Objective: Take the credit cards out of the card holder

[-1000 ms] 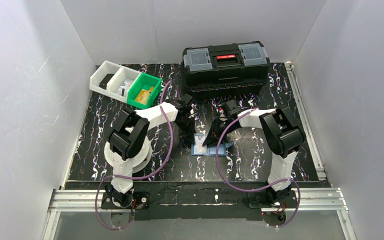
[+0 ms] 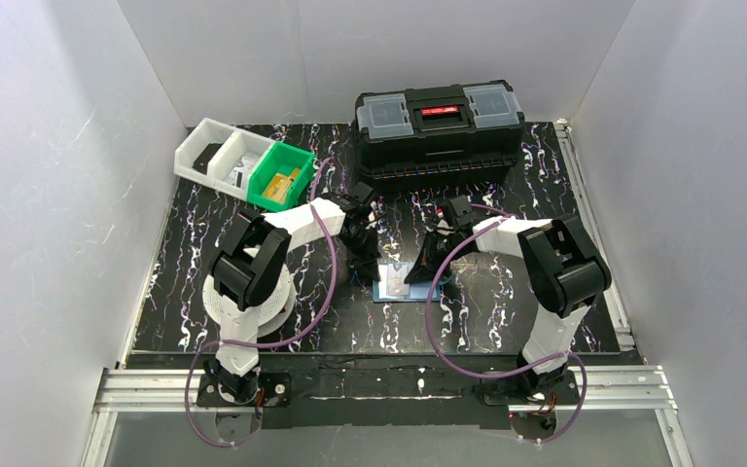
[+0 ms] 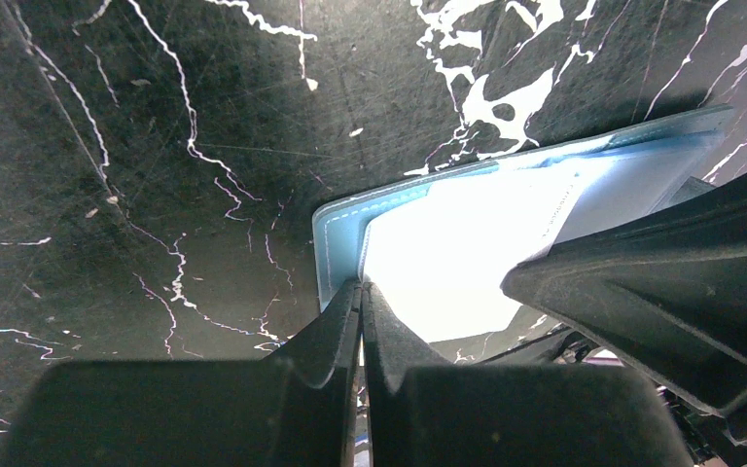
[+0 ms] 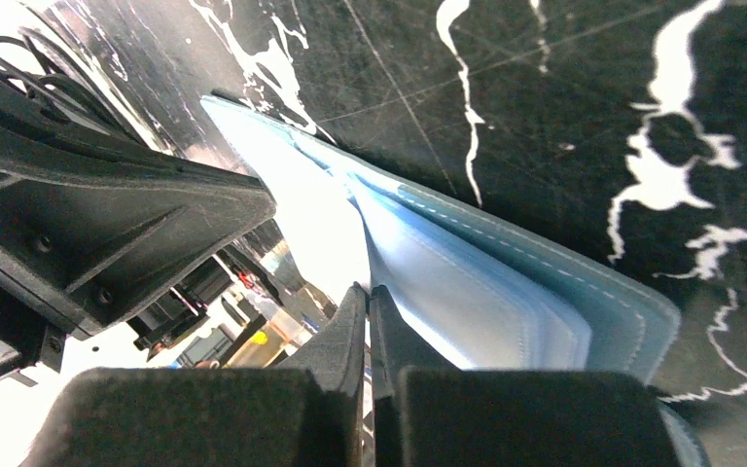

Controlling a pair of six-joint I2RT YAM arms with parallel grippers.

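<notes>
The blue card holder (image 2: 424, 293) lies opened flat on the dark table, with whitish sleeve pages inside. My left gripper is shut, its tips at the left end of the holder beside a white sleeve page (image 3: 447, 263). Whether the holder's thin edge is caught between those fingers is hidden. Over the middle of the holder, my right gripper is also shut, tips against the sleeve pages (image 4: 467, 272); nothing shows between its fingers. The right gripper's dark finger also enters the left wrist view from the right. No separate card can be made out.
At the back left stand white bins (image 2: 204, 156) and a green bin (image 2: 304, 159) with yellowish items. A black toolbox (image 2: 438, 146) fills the back middle. White round plates (image 2: 287, 306) lie under the left arm. The table in front of the holder is clear.
My right gripper has slid a little to the right across the holder, and its arm has shifted right too. The left arm and the holder have stayed about where they were.
</notes>
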